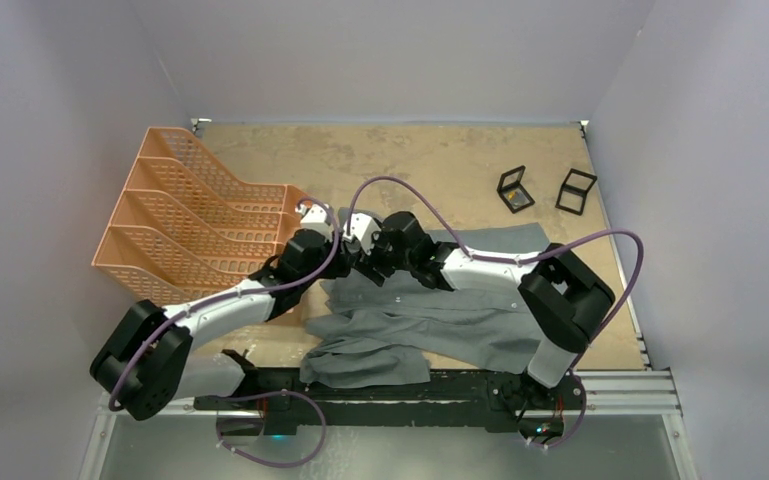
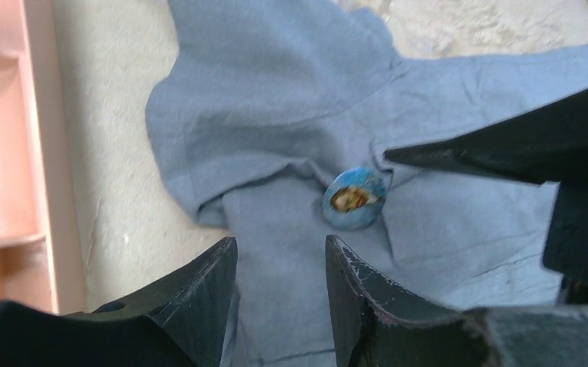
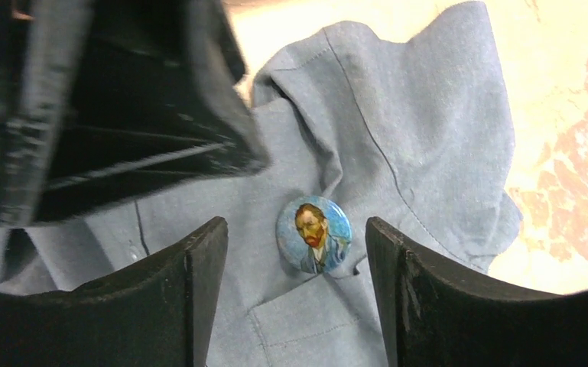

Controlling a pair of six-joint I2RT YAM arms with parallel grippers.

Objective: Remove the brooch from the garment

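A round blue brooch with a bearded portrait lies flat on the grey garment; in the left wrist view the same brooch [image 2: 354, 199] rests near a fold. My right gripper is part open, its fingertips to either side of the brooch in its own view and nothing between the pads. My left gripper is part open too and empty; the brooch appears beyond its right fingertip. From above, both grippers hang over the garment's upper left end and hide the brooch.
An orange rack [image 1: 200, 220] stands close at the left of the garment. Two black frames [image 1: 515, 190] lie at the back right. Bare table [image 1: 420, 160] shows behind the garment. The two grippers are very close together.
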